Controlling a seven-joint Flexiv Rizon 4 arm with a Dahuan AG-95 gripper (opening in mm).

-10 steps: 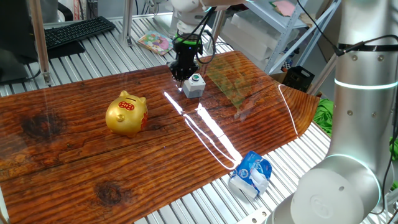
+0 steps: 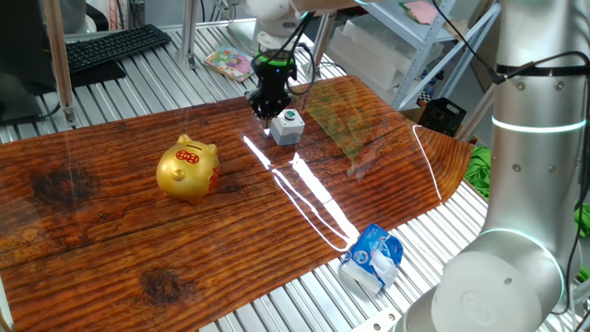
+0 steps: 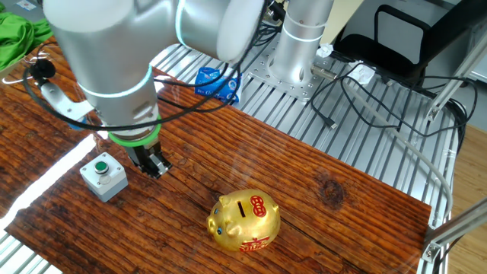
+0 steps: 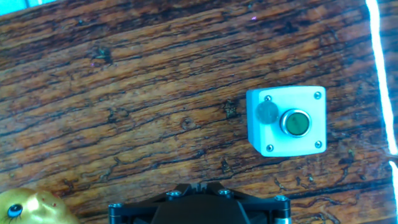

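Observation:
A white box with a green push button sits upright on the wooden tabletop, right of centre in the wrist view. My gripper shows at that view's bottom edge, its fingertips together and nothing visible between them. In exterior view 2 the gripper hangs over the wood, to the right of the button box and apart from it. The golden piggy bank, with red markings, stands farther right. Only part of the piggy bank enters the wrist view, at the lower left corner.
A blue and white packet lies by the tabletop's edge near the arm's base. Loose black cables run over the slatted metal surface. Bright glare crosses the wood near the box. Between the piggy bank and the glare, the wood is clear.
In exterior view 1 the gripper and wrist have shifted slightly to the left since about a second ago. Button box, piggy bank and packet stay where they were.

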